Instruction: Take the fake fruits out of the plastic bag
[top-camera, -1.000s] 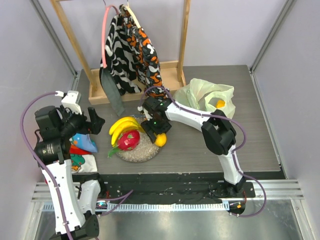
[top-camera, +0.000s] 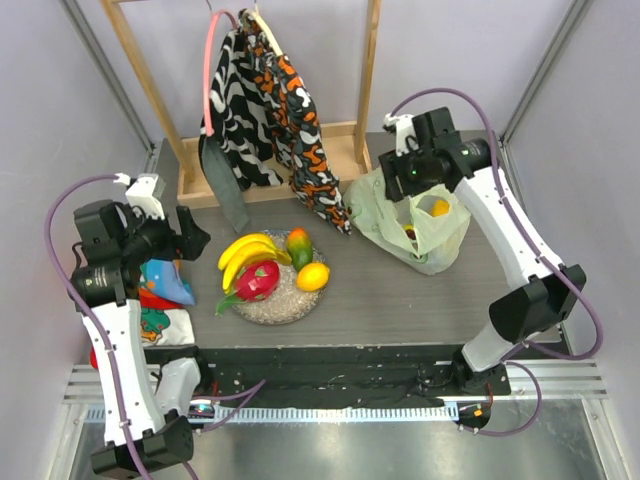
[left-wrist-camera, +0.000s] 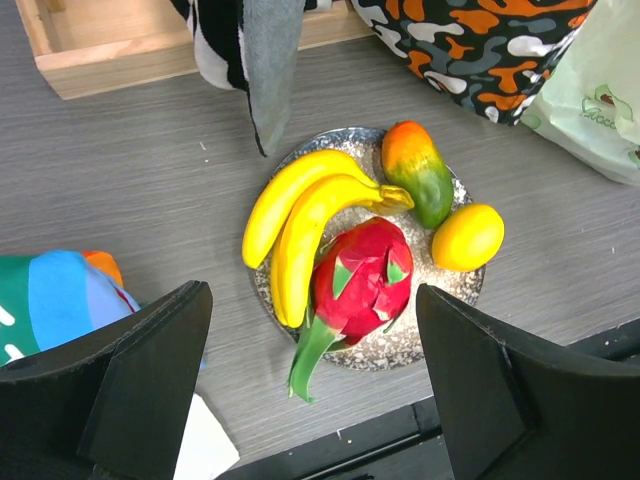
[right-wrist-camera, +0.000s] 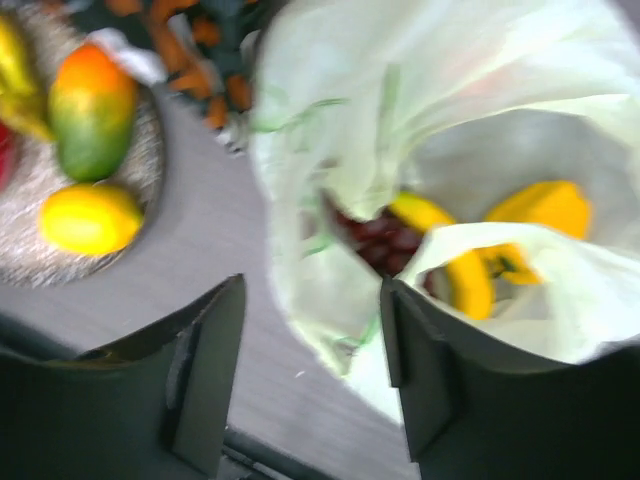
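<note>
The pale green plastic bag (top-camera: 438, 250) lies at the right of the table, its mouth gaping. Inside it, in the right wrist view, show yellow fruit (right-wrist-camera: 548, 207), a banana-like yellow piece (right-wrist-camera: 470, 285) and dark red grapes (right-wrist-camera: 385, 238). Above the bag's left part hovers my right gripper (top-camera: 397, 190), fingers part open, nothing between its fingers. On the round plate (left-wrist-camera: 385, 352) rest bananas (left-wrist-camera: 315, 230), a dragon fruit (left-wrist-camera: 365, 275), a mango (left-wrist-camera: 418, 172) and a lemon (left-wrist-camera: 468, 238). My left gripper (top-camera: 190, 235) is open and empty, left of the plate.
A wooden rack (top-camera: 180, 150) with patterned clothes (top-camera: 290, 120) on hangers stands behind; one garment hangs down near the bag. Folded colourful cloths (top-camera: 165, 300) lie below my left gripper. Bare table (top-camera: 375, 300) separates plate and bag.
My right gripper has left the plate's right side and moved right and back, over the bag. The lemon sits on the plate, slightly shifted left and back. The left arm is nearly still.
</note>
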